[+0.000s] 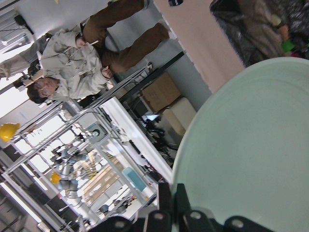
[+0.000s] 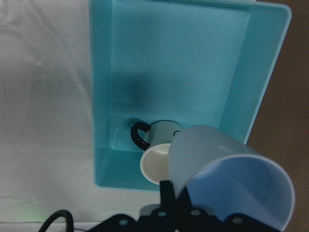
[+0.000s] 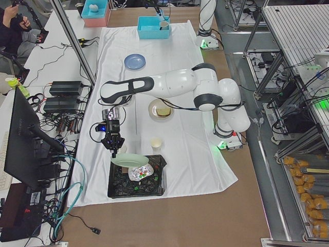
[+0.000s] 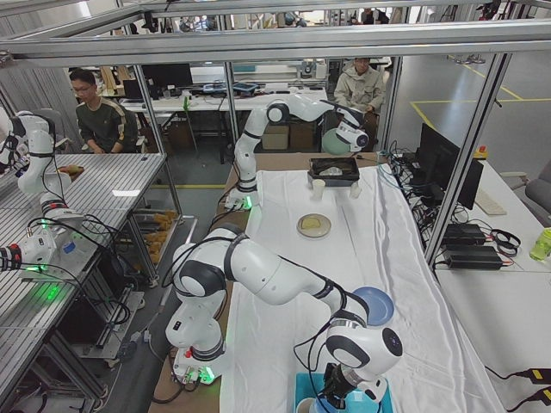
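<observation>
A pale green plate (image 3: 130, 160) is tilted over a black-lined bin (image 3: 134, 188), held at its rim by my left gripper (image 3: 113, 153); it fills much of the left wrist view (image 1: 246, 145). Foil with small coloured bits (image 3: 140, 174) lies in the bin. My right gripper is shut on the rim of a light blue cup (image 2: 231, 183) above a blue tub (image 2: 169, 58), where a mug with a black handle (image 2: 157, 159) lies.
On the white cloth stand a blue plate (image 3: 135, 61), a beige plate with something yellow on it (image 3: 160, 110) and a cream cup (image 3: 156, 144). The cloth's middle is fairly clear.
</observation>
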